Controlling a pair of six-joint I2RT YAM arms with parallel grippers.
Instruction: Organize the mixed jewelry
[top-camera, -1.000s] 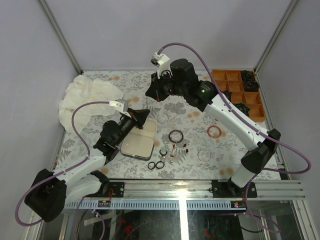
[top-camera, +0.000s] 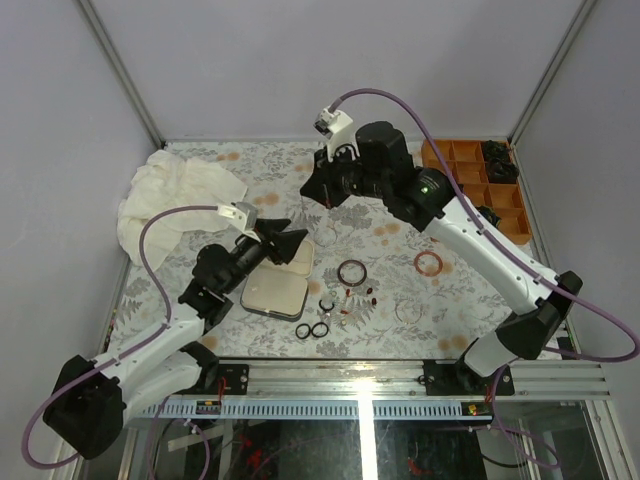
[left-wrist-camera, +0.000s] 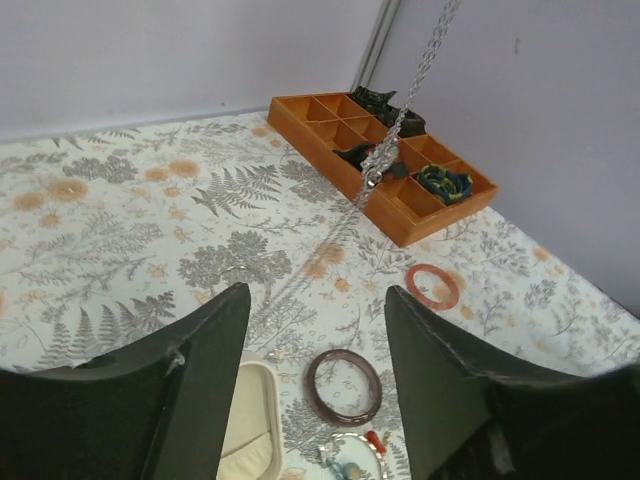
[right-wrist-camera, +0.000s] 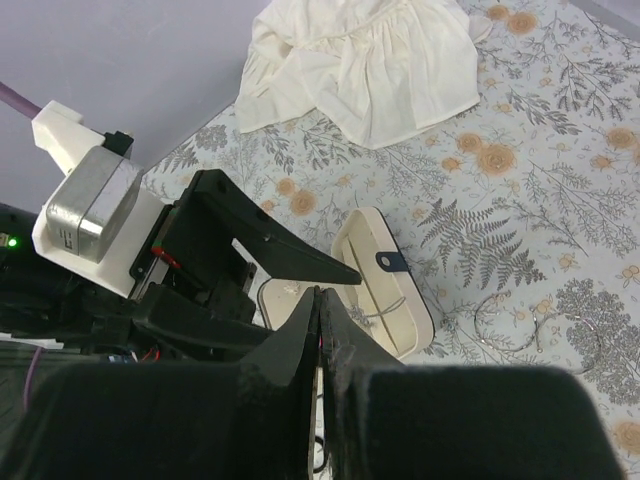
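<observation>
A silver chain (left-wrist-camera: 412, 95) hangs slanting down from above in the left wrist view, tangled into a small knot, its lower end blurred. My right gripper (top-camera: 322, 195), high over the mat's back middle, is shut on this chain; its tips (right-wrist-camera: 325, 292) meet in the right wrist view. Lower and to the left, my left gripper is open with nothing gripped, its fingers spread beside the chain's lower end. Beneath it lies an open cream jewelry box (top-camera: 275, 291). Bangles, rings and small pieces lie to its right, among them a dark bangle (top-camera: 352, 273) and an orange bangle (top-camera: 428, 263).
A wooden compartment tray (top-camera: 466, 152) stands at the back right, with dark items in some compartments. White cloth (top-camera: 180, 195) covers the back left. Thin silver chains or bracelets (right-wrist-camera: 505, 347) lie flat on the floral mat. Two black rings (top-camera: 312, 330) sit near the front edge.
My left gripper has gone from shut to open, letting go of the chain's lower part. The right gripper has shifted slightly right and toward the front, the chain still hanging from it.
</observation>
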